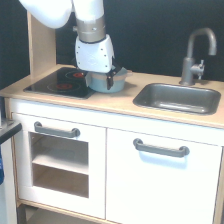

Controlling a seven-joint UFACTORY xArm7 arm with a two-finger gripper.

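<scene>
A grey-blue pot (99, 84) stands on the counter at the right edge of the black cooktop (60, 83). My gripper (108, 82) hangs from above at the pot, its dark fingers low in front of the pot's upper part. They overlap the pot in this view, and whether they touch it is unclear. Too little of the finger gap shows to tell how the fingers stand.
To the right, a steel sink (180, 98) is set into the wooden counter (138, 80), with a tall faucet (190, 58) behind it. White cabinets with an oven-like opening (60, 165) are below. A wooden panel (42, 38) rises at the left.
</scene>
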